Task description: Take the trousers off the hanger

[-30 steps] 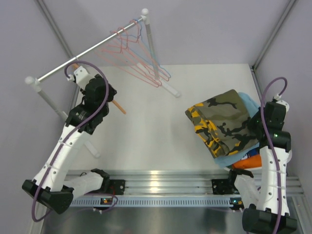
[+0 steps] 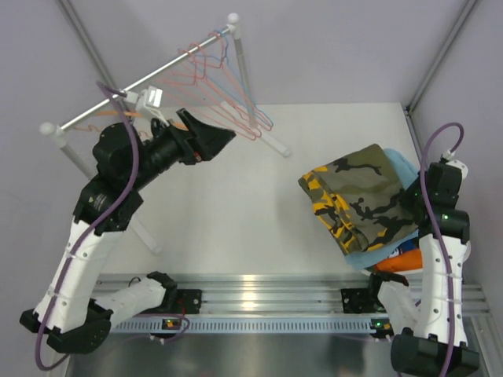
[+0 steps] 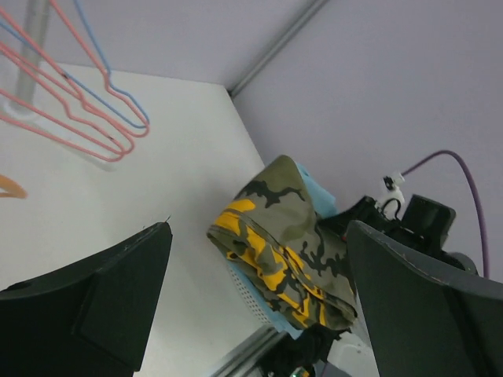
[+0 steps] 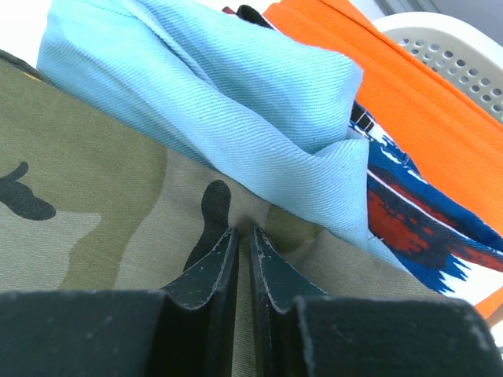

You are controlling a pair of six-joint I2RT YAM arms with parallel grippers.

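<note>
Camouflage trousers (image 2: 357, 196) lie folded on a light blue cloth (image 2: 401, 165) at the right of the top view. My right gripper is shut on their fabric, with olive cloth around its fingertips. My left gripper (image 2: 212, 145) stands open and empty above the left half of the table, by the rack rail (image 2: 157, 68). An orange hanger (image 3: 11, 187) shows partly at the edge of the left wrist view, behind the left arm from above.
Red and blue hangers (image 2: 236, 118) hang at the rack's back end. A white basket (image 4: 460, 59) with orange cloth (image 4: 424, 126) lies under the pile. The table (image 2: 236, 220) is clear in the middle.
My left arm has swung right and turned, its fingers now pointing right; the orange hanger is largely hidden behind it from above. The right arm and trousers are unchanged.
</note>
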